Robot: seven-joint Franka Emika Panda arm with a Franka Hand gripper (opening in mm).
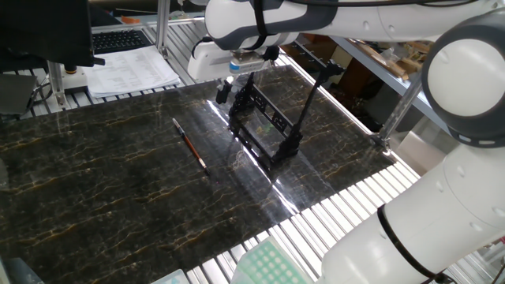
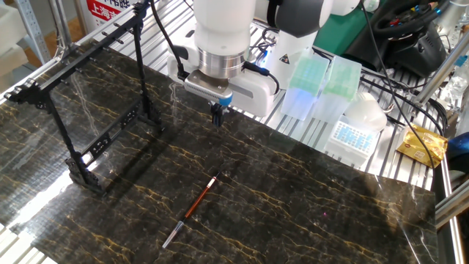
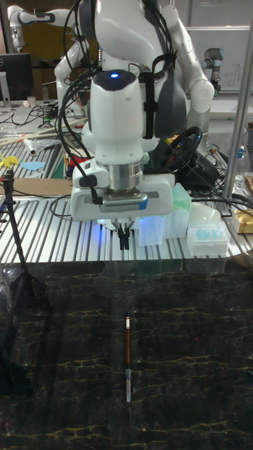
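My gripper hangs above the table with its dark fingers close together, shut, and nothing shows between them. In the second exterior view the gripper is up and behind the pen, clear of the surface. A slim pen with a reddish-brown barrel and a clear end lies flat on the black marbled tabletop. The third view shows the pen pointing away from the camera, in front of the gripper and apart from it. To one side stands a black frame-like rack, upright and empty.
Clear boxes with pale green contents and a white tip box sit on the ribbed metal bench beyond the table's edge. Papers lie at another side. Around the pen, the tabletop is bare.
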